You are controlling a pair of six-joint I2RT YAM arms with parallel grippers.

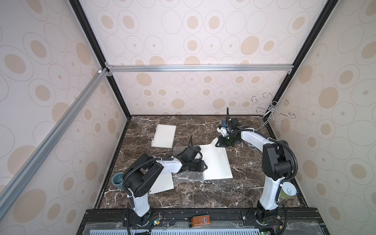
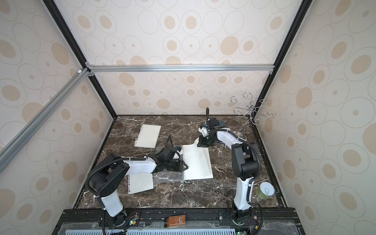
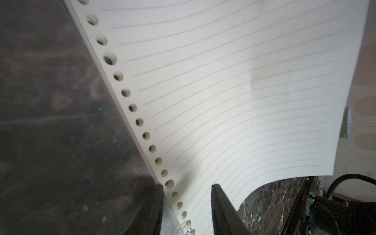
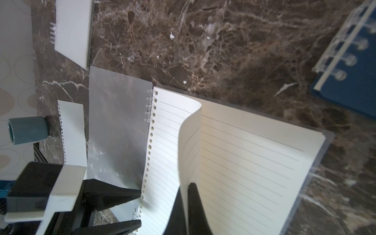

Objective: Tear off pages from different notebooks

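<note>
An open ring-bound notebook [image 1: 213, 164] lies mid-table, its translucent cover folded left. My right gripper is shut on its top page [image 4: 164, 129] at the far side, lifting it into a curl. My left gripper is part open at the binding holes, fingers on either side of the hole row. A loose lined sheet [image 4: 72, 133] lies at the left, partly under the left arm in the top views. A closed white notebook [image 1: 163, 136] lies at the back left; a blue notebook [image 4: 346, 82] shows at the right wrist view's edge.
A teal cup [image 1: 117, 180] stands at the front left, a can [image 1: 289, 190] at the front right, and a metal rack [image 1: 273, 111] at the back right. Bare table lies in front of the open notebook.
</note>
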